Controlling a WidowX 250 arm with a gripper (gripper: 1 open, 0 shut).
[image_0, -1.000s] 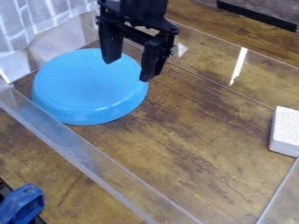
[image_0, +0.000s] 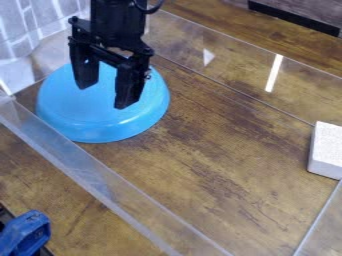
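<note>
The black gripper (image_0: 110, 80) hangs over a large round light-blue object (image_0: 74, 120) at the left, its fingers open and pointing down, with nothing visible between them. The blue object looks smooth and flat, disc-like, and the gripper hides part of its upper middle.
A white block (image_0: 325, 148) lies at the right edge. A darker blue object (image_0: 20, 236) is at the bottom left corner. Clear plastic walls run along the lower left and the right. The wooden floor (image_0: 214, 160) is bare in the middle.
The gripper has moved left and somewhat down, from the right part of the blue disc toward its middle. The disc and white block look unmoved.
</note>
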